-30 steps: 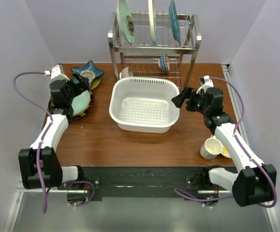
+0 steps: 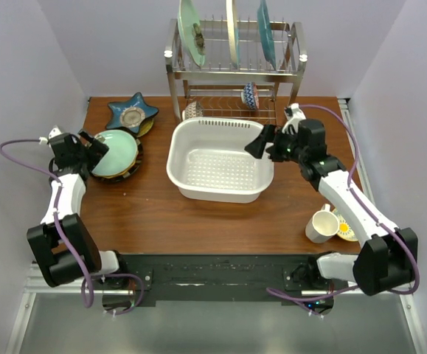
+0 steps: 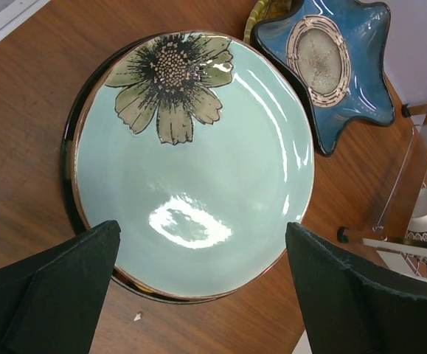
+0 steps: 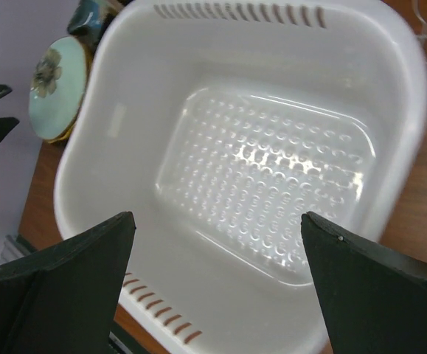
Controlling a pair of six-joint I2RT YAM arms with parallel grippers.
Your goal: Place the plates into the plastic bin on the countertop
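At the left of the countertop lies a stack of round plates, with a pale green plate on top and darker rims showing below. In the left wrist view this plate bears a flower print. My left gripper is open over the stack's left side, its fingers apart and empty. The white plastic bin stands mid-counter, and its floor is bare. By the bin's right rim my right gripper is open, with nothing between its fingers.
Behind the stack sits a blue star-shaped dish. A metal rack holding upright plates and cups stands behind the bin. A white mug is at front right. Clear wood lies between stack and bin.
The left gripper has moved left and toward the front, uncovering more of the green plate and the star dish. My right gripper has shifted slightly left and back. The bin has not moved.
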